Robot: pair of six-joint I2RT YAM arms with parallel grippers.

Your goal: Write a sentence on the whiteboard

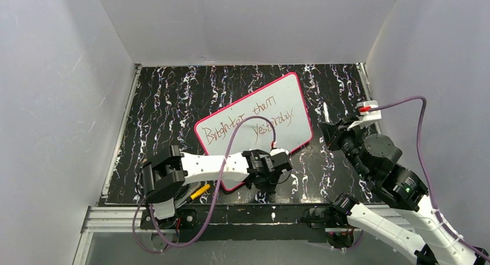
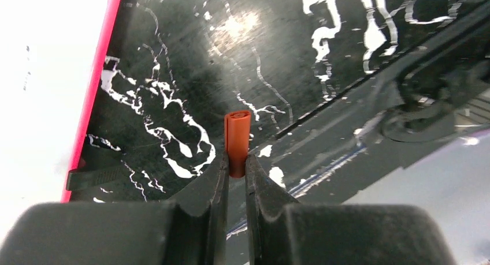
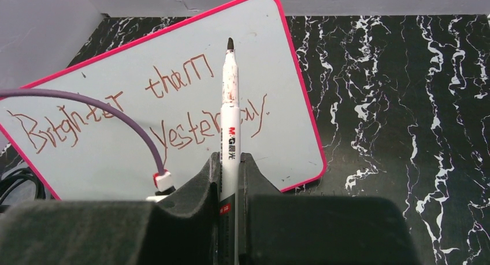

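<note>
The pink-edged whiteboard lies tilted on the table and carries brown-red writing that reads "Brighter than Yesterday". My right gripper is shut on a white marker, whose dark tip points up and away from the fingers, uncapped. In the top view that marker is right of the board, clear of it. My left gripper is shut on a small brown-red marker cap, held over the dark table near the board's lower edge. The left arm covers the board's lower part from above.
A yellow-handled tool and cables lie by the left arm's base. Black clips sit at the board's lower edge. The black marble table is bare right of the board. Purple cables arch from both arms.
</note>
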